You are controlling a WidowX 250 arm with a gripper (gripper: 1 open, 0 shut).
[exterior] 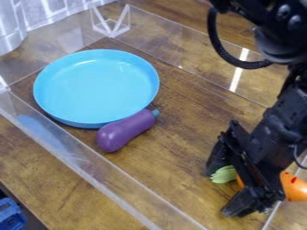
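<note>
My black gripper (231,182) is low at the right, its fingers around an orange carrot (292,187) with a pale green top (222,175). Whether the fingers are closed on the carrot or only straddle it, I cannot tell. A purple eggplant (124,132) lies left of the gripper, beside a round blue plate (96,85), which is empty.
Clear plastic walls enclose the wooden surface (168,171). A blue object (7,214) sits outside at the lower left. The wood between the eggplant and my gripper is free.
</note>
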